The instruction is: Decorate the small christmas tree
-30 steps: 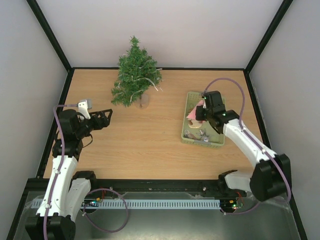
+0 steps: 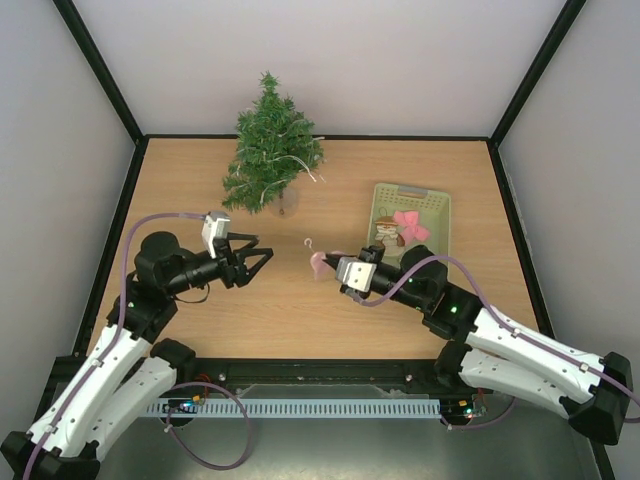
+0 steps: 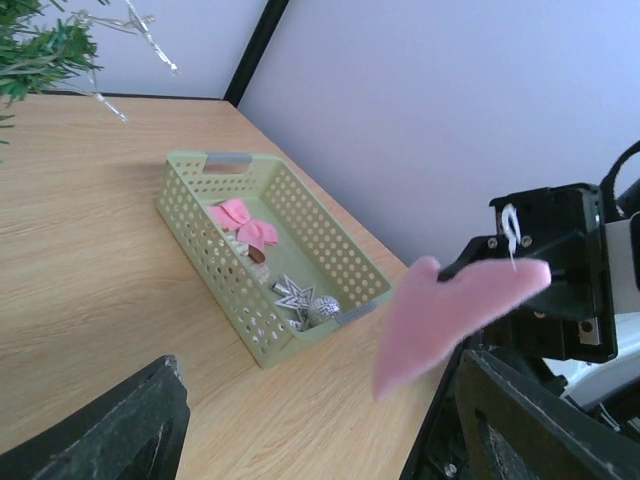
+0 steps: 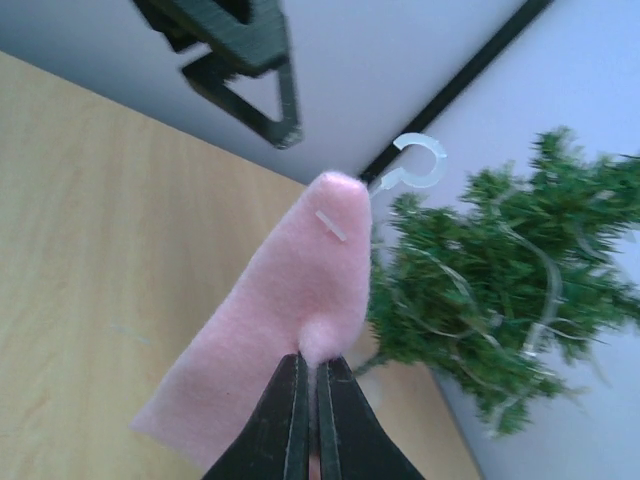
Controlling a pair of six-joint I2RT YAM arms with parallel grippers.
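The small green Christmas tree [image 2: 270, 150] stands at the back left of the table. My right gripper is shut on a pink felt ornament [image 4: 270, 300] [image 3: 450, 310] with a white hook [image 4: 420, 160], held over the table's middle right. My left gripper [image 2: 250, 260] is left of it, below the tree, its fingers apart with no object visible between them. In the left wrist view the pink ornament hangs just ahead of those fingers, to the right.
A green perforated basket [image 3: 200, 260] at the right holds a pink bow [image 2: 410, 224], silver ornaments [image 3: 322, 309] and other small decorations. The table's middle [image 2: 250, 320] is otherwise clear.
My right gripper has lifted the pink ornament out of the basket and carried it left and forward to the middle. My left arm has moved right toward it.
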